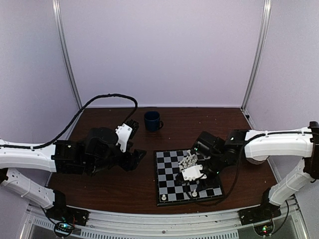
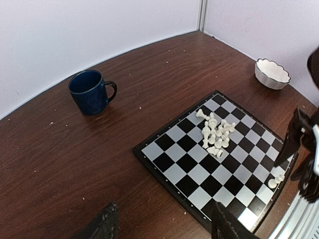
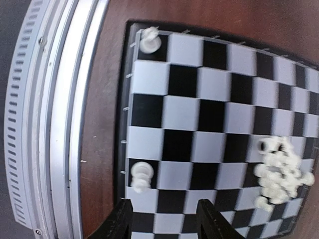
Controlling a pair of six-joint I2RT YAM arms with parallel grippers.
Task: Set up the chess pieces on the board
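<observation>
The chessboard (image 1: 167,177) lies on the table. On its e1 square stands a white piece (image 3: 142,174), upright and free, blurred in the right wrist view. Above the board, my right gripper is open, its fingers (image 3: 212,221) apart and clear of that piece. A white rook (image 3: 150,42) occupies the a1 corner. Several white pieces (image 2: 215,133) lie in a heap, mostly toppled, towards the board's far side. My left gripper hangs open and empty over the table, left of the board.
A dark blue mug (image 2: 88,92) stands behind and left of the board. The white scalloped bowl (image 2: 271,73) sits to the right, mostly hidden by the right arm in the top view. Bare table (image 2: 99,164) stretches left of the board.
</observation>
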